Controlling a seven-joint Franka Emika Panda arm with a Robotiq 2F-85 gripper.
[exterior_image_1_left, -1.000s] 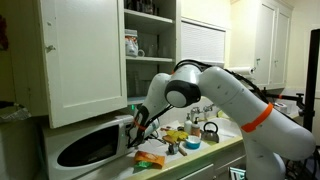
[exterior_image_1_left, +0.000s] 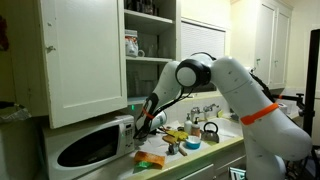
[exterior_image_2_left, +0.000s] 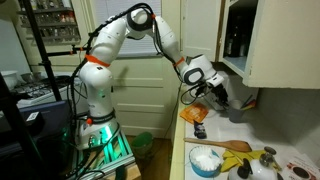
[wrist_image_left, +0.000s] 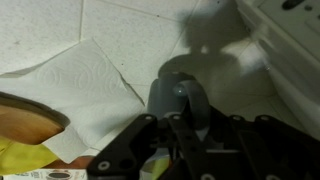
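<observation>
My gripper is low over the white counter, close to the microwave (wrist_image_left: 288, 45). Between its fingers is a dark, smooth thing (wrist_image_left: 167, 92), grey on one side; the fingers hide much of it, and I cannot tell what it is. In exterior view 1 the gripper (exterior_image_1_left: 143, 132) is beside the right end of the microwave (exterior_image_1_left: 88, 147). Exterior view 2 has the gripper (exterior_image_2_left: 221, 97) small and dark at the back of the counter.
A white paper towel (wrist_image_left: 75, 95) lies left of the gripper, with a wooden utensil (wrist_image_left: 25, 122) and yellow cloth (wrist_image_left: 25, 158) beyond. On the counter are an orange packet (exterior_image_2_left: 196, 114), a blue bowl (exterior_image_2_left: 205, 160) and a kettle (exterior_image_1_left: 210, 131). Open cupboard shelves hang above.
The arm's elbow and forearm have moved only a little. The gripper end has shifted slightly right and stays low near the microwave's right end.
</observation>
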